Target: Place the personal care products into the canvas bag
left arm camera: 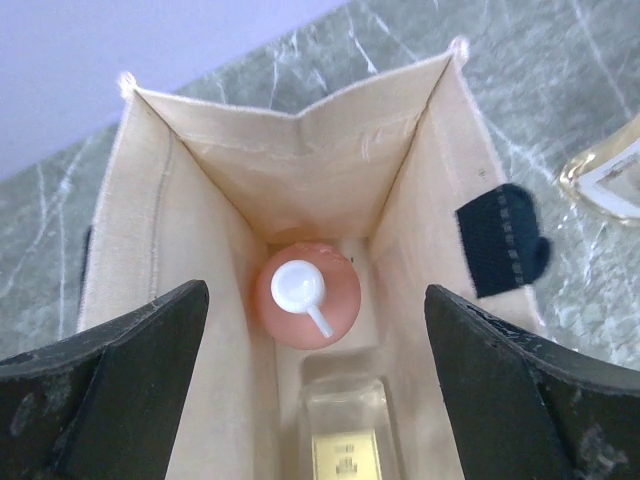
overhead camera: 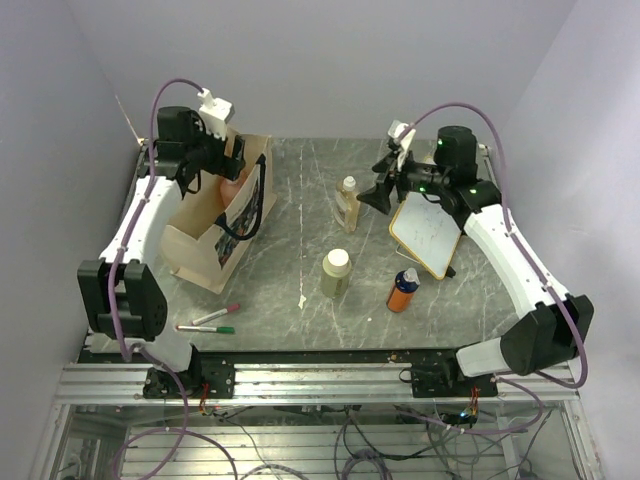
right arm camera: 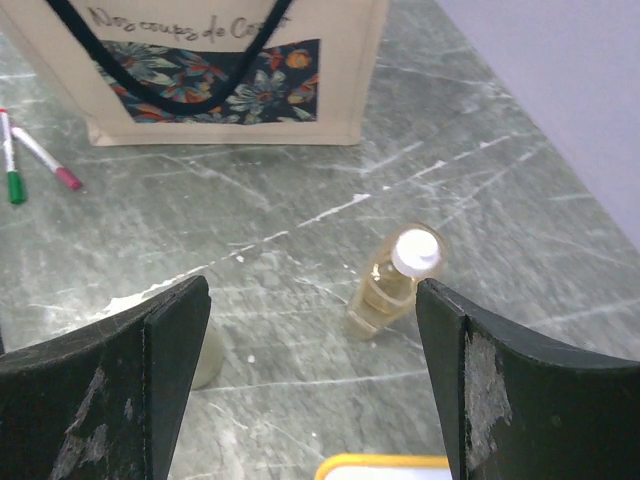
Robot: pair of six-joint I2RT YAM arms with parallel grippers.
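The canvas bag (overhead camera: 185, 245) stands at the left; inside it show a pink pump bottle (left arm camera: 308, 300) and a container with a pale yellow top (left arm camera: 345, 455). My left gripper (overhead camera: 220, 155) is over the bag, open and empty. My right gripper (overhead camera: 383, 180) hangs right of centre, fingers apart with nothing between them. A tan bottle (overhead camera: 346, 208) with a white cap stands at the middle, seen also in the right wrist view (right arm camera: 390, 285). Nearer stand an olive bottle (overhead camera: 336, 280) with a white lid and an orange bottle (overhead camera: 403, 290) with a dark blue top.
A yellow-edged whiteboard (overhead camera: 425, 240) lies at the right. Markers (overhead camera: 206, 329) lie at the front left. Bare grey table (overhead camera: 290, 230) is between the bag and the bottles.
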